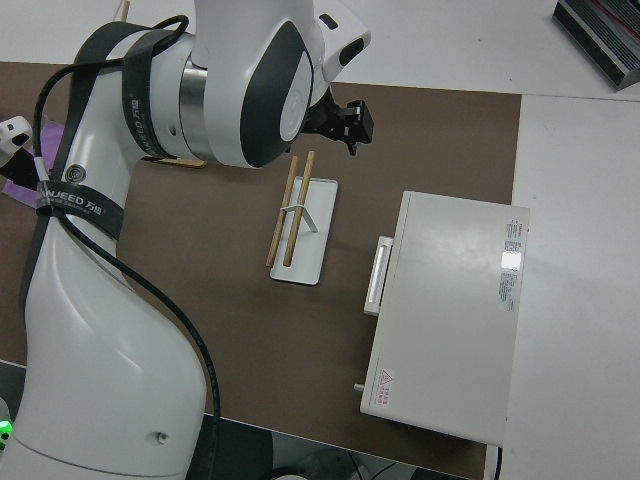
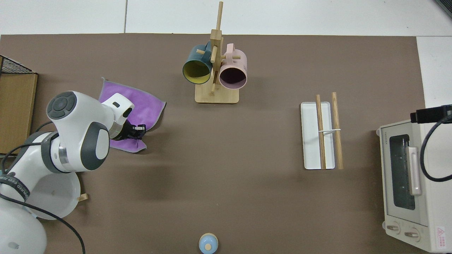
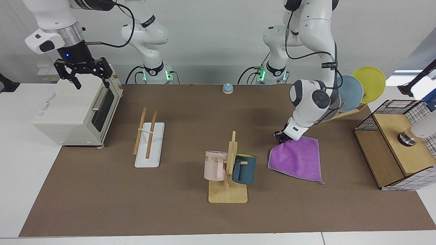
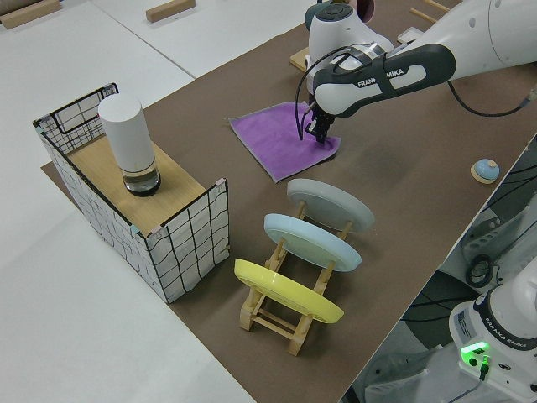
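A purple cloth (image 2: pixel 140 106) lies on the brown mat, with a black gripper (image 2: pixel 134 131) low over it at its edge; in the left view the same gripper (image 3: pixel 282 136) touches the cloth (image 3: pixel 296 159), and in the right view it (image 4: pixel 319 126) is plainly visible below the arm, its fingers down at the cloth. Whether its fingers grip the cloth cannot be told. The other gripper hangs high above the toaster oven (image 3: pixel 65 118) in the left view, black fingers (image 3: pixel 77 83) pointing down; whether it is open or shut is unclear.
A mug tree (image 2: pixel 216 95) with blue and pink mugs stands at the back. Also around are a white stand with wooden rods (image 2: pixel 309 139), a plate rack (image 4: pixel 298 327), a wire shelf (image 4: pixel 176 252) and a small blue round object (image 2: pixel 208 244). The mat's middle is clear.
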